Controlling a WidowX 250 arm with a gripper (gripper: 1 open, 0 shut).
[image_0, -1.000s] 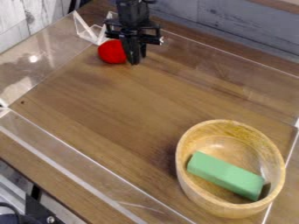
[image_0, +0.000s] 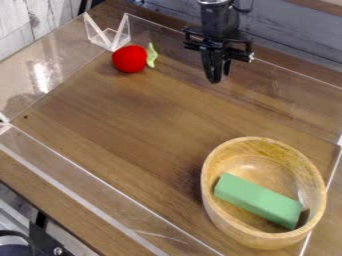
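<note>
My gripper (image_0: 217, 62) is at the top centre, raised over the wooden table, its fingers shut with nothing visible between them. To its left a red ball (image_0: 128, 59) lies on the table, with a small light-green object (image_0: 152, 53) just right of it. A cream bowl (image_0: 226, 222) at the lower right holds a green block (image_0: 257, 201).
A clear angular plastic piece (image_0: 107, 32) stands at the back left, behind the ball. The middle of the wooden table (image_0: 134, 140) is bare. Clear edging runs along the left side.
My gripper has moved right, away from the red ball and the light-green object, which now show clear of it. The bowl and block look unchanged.
</note>
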